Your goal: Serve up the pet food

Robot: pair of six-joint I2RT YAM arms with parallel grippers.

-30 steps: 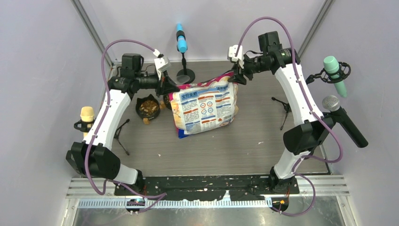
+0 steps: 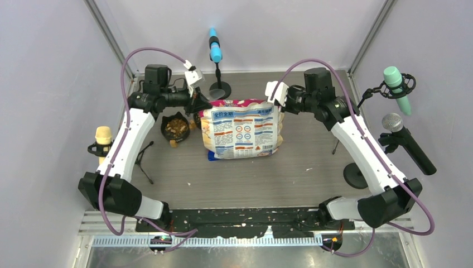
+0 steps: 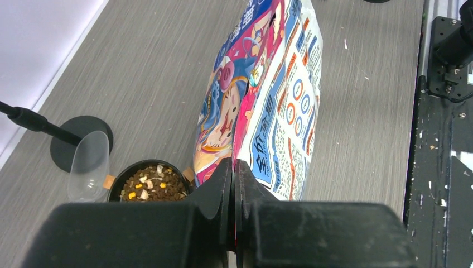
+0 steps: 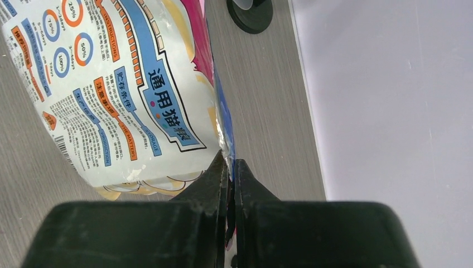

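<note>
The large printed pet food bag spans the middle of the table, held at both upper corners. My left gripper is shut on the pink top edge of its left end. My right gripper is shut on the crimped top edge at the other end. A bowl of brown kibble with pale bits sits beside the bag, seen in the left wrist view; another dark bowl with food stands further left in the top view. A clear scoop-like cup is near the stand base.
A blue microphone on a stand is at the back, more microphones at the sides. The front of the table is bare; white walls bound the sides and back.
My right arm has come down toward the front with the bag's right end, leaving the bag more level across the table. The left arm has barely moved.
</note>
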